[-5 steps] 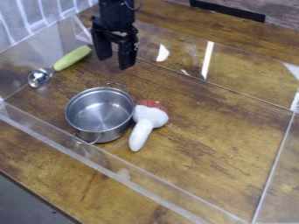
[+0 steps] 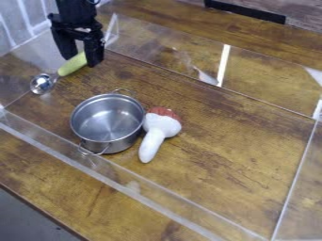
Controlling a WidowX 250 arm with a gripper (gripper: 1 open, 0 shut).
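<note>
My gripper (image 2: 79, 51) is at the upper left with its fingers open, just over a yellow-green elongated object (image 2: 73, 64) that it partly hides. A shiny spoon or ladle (image 2: 44, 83) lies just below and left of that object. A steel pot (image 2: 105, 122) with two handles stands at the centre left. Beside it on the right lies a white mushroom-like toy (image 2: 160, 134) with a red top.
The wooden table (image 2: 239, 151) has clear panels along its sides and back. The middle and right of the table are free. A pale slatted structure is at the top left.
My gripper has moved left from above the open table to over the yellow-green object. The pot, the spoon and the white toy have not moved.
</note>
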